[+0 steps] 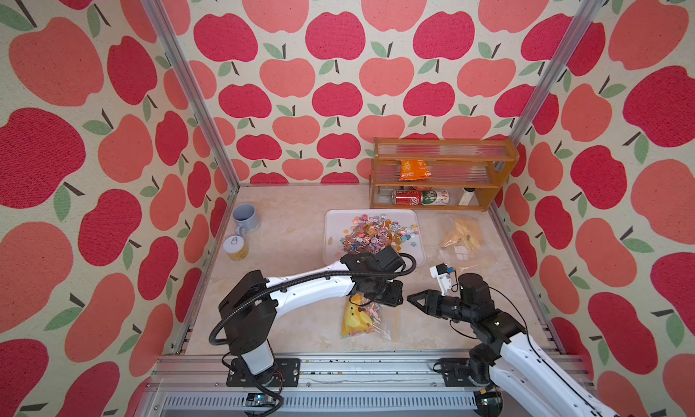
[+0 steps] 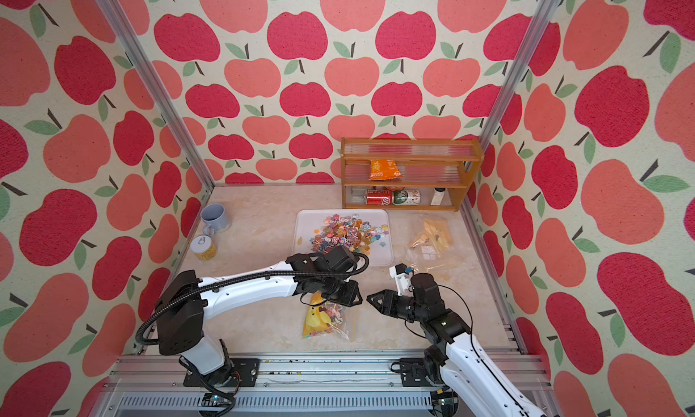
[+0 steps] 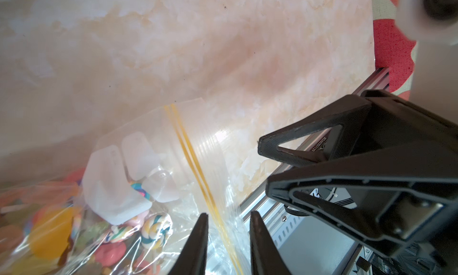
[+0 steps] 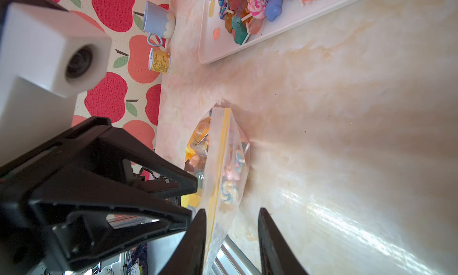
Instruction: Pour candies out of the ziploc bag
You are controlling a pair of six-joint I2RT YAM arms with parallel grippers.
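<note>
A clear ziploc bag [image 1: 358,319] of colourful candies with a yellow print lies flat on the front table, its orange seal strip [image 3: 200,179] toward the right. Above it, my left gripper [image 1: 396,294] points down, fingertips parted over the seal end, holding nothing. Just right of the bag, my right gripper [image 1: 414,301] hovers low, fingertips apart and empty, facing the seal. A white tray [image 2: 304,228] heaped with candies and lollipops sits behind both arms.
A second bag [image 1: 463,236] lies at right beside the tray. A wooden shelf [image 1: 445,142] with snacks and cans stands at the back; a mug [image 1: 244,215] and a can [image 1: 235,248] are at left. Front-left table is clear.
</note>
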